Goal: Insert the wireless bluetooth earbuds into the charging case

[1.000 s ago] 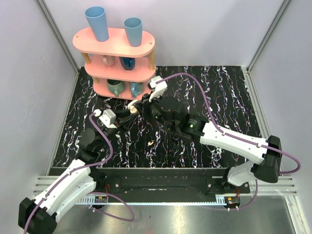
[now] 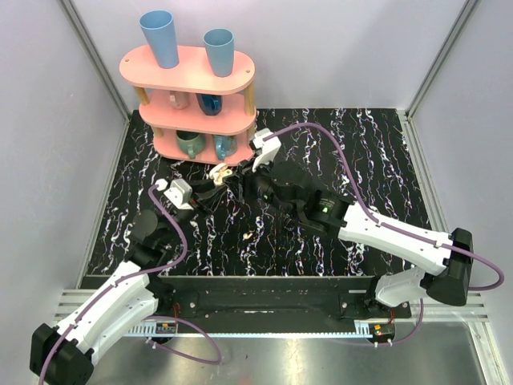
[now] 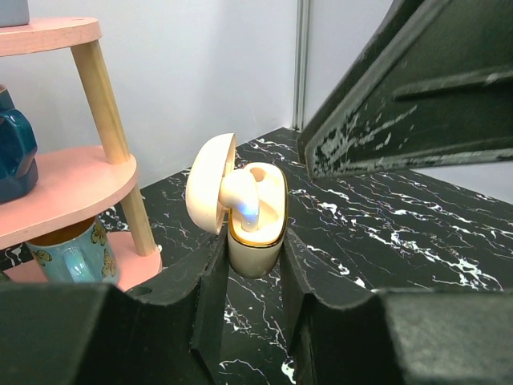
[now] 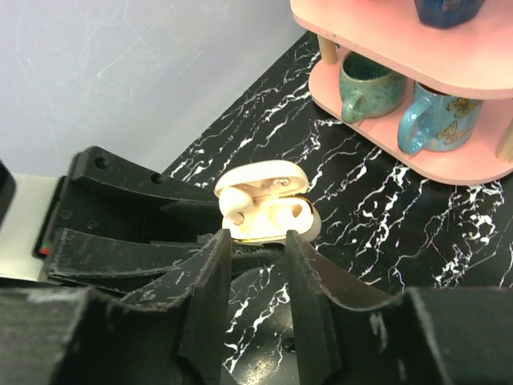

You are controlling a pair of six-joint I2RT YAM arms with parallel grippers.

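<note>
A white charging case (image 3: 256,249), lid open, is held in my left gripper, which is shut on it; a white earbud (image 3: 239,194) sits at one slot, its stem lit blue, and the other slot looks empty. In the top view the case (image 2: 220,173) is between the two grippers. My right gripper points at the case from the right, its fingertips just in front of it, a narrow gap between them with nothing visible inside. A small pale object (image 2: 248,236), possibly the other earbud, lies on the black marble surface.
A pink three-tier shelf (image 2: 194,72) with cups and mugs stands at the back left, close behind the grippers. The marble surface (image 2: 353,160) to the right is mostly clear. Pale walls bound the sides and back.
My right arm has drawn back a little to the right, away from the case. The left arm and the case look unchanged.
</note>
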